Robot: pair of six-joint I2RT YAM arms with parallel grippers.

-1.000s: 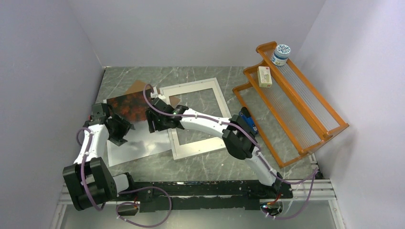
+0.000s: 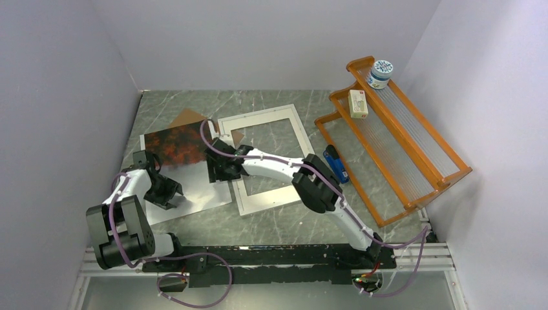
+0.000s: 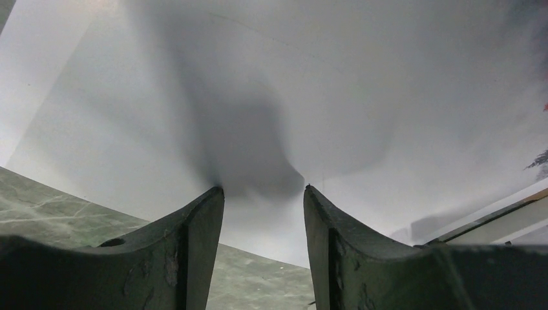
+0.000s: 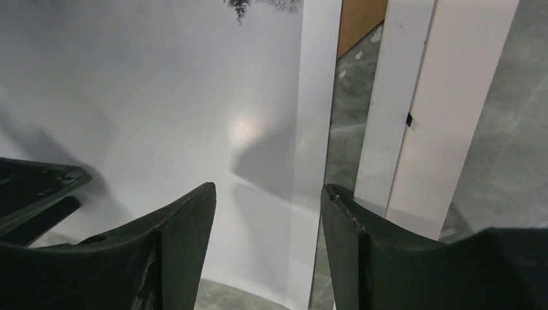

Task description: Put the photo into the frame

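Note:
The photo (image 2: 192, 183), dark red at the far end and pale at the near end, lies flat on the left of the table. Just right of it lies the white frame (image 2: 264, 200), its opening showing bare tabletop. My left gripper is part open above the pale near part of the photo, with nothing between its fingers. Over the photo's right edge, my right gripper also stands part open; that edge and a narrow strip of table separate the photo from the frame's side. The right arm hides part of the frame in the top view.
Brown board (image 2: 187, 117) shows from beneath the photo's far edge. A blue stapler-like object (image 2: 336, 164) lies right of the frame, beside a wooden rack (image 2: 394, 139) holding a jar (image 2: 380, 73) and a small box (image 2: 357, 103). Near the front, the table is clear.
The left gripper has moved toward the near side over the photo. The right gripper has shifted slightly to the right, and the frame sits a touch farther right than a second ago.

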